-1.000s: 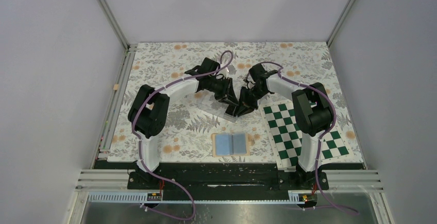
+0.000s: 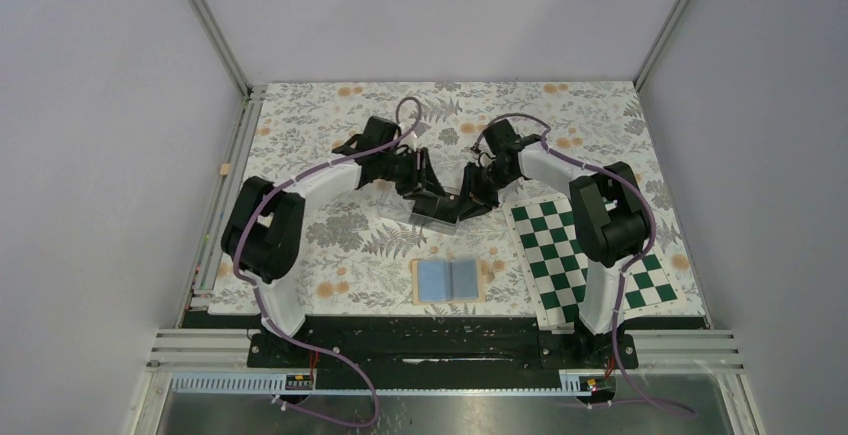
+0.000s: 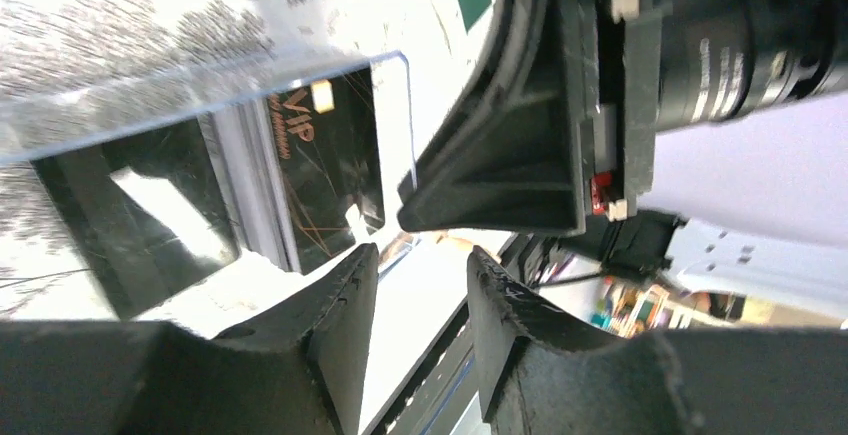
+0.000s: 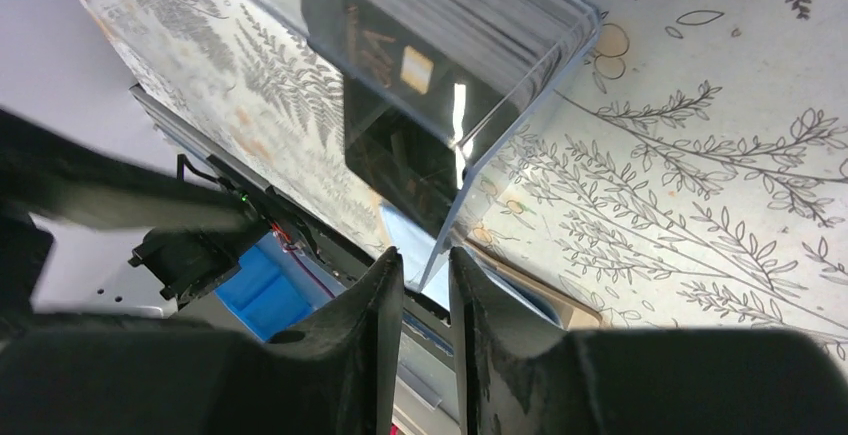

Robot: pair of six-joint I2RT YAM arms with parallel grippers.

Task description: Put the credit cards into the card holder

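A clear plastic holder (image 2: pixel 434 221) lies mid-table, dark cards inside. In the left wrist view, a black card with orange VIP lettering (image 3: pixel 325 155) stands beside a grey band; another black card (image 3: pixel 150 215) lies left of it. A stack of card edges (image 4: pixel 470 15) shows in the right wrist view, above a black card with a gold chip (image 4: pixel 400 145). My right gripper is shut on the holder's bluish clear edge. Over the cards, my left gripper stands open, nothing between its fingers; the right gripper's black fingers (image 3: pixel 500 185) are just beyond.
A blue folding piece (image 2: pixel 447 281) on a tan base lies near the front edge. To the right is a green-and-white checkered board (image 2: pixel 545 255). The two grippers are very close together; flowered cloth (image 2: pixel 330 245) lies bare to the left.
My left gripper has drawn back left and away from the right one. More of the dark cards shows, spreading further left than before. My right gripper stays nearly in place.
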